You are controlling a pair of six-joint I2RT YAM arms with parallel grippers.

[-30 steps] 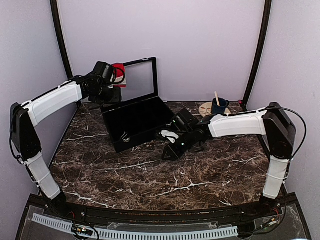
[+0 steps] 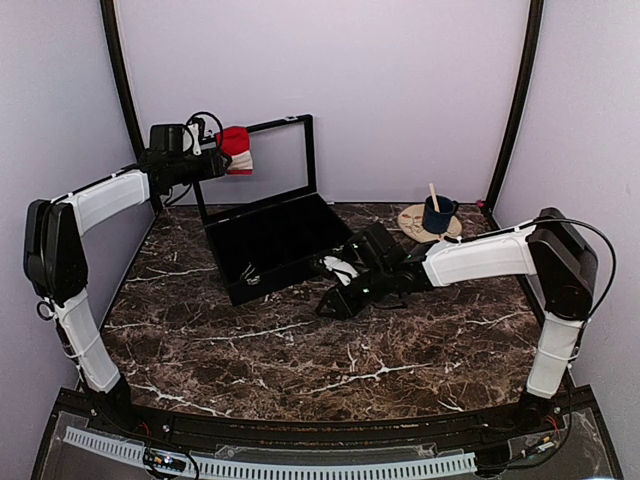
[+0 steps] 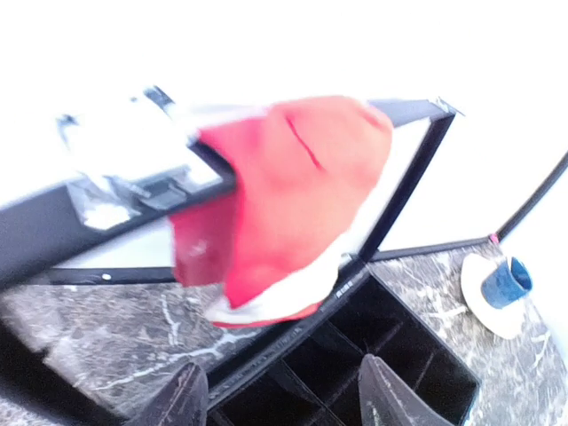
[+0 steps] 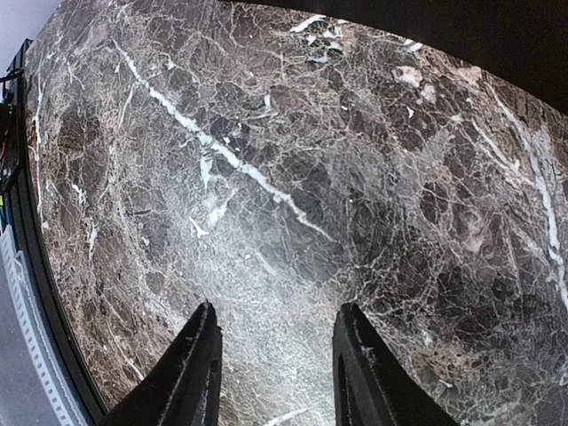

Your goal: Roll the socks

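Red socks with a white band hang draped over the top bar of the raised lid frame. In the left wrist view the red cloth drapes down both sides of the bar. My left gripper is beside the hanging socks, its fingers apart with no cloth between them. Over the bare tabletop in front of the box, my right gripper stands with its fingers spread and only marble showing between them.
Below the lid frame sits the black box, with dividers visible inside. A blue mug with a light handle sticking up stands on a round coaster at the back right. The front of the marble table is clear.
My left gripper has moved up and to the left, near the lid frame's upper left corner. The right gripper has shifted only slightly. The socks hang in the same place.
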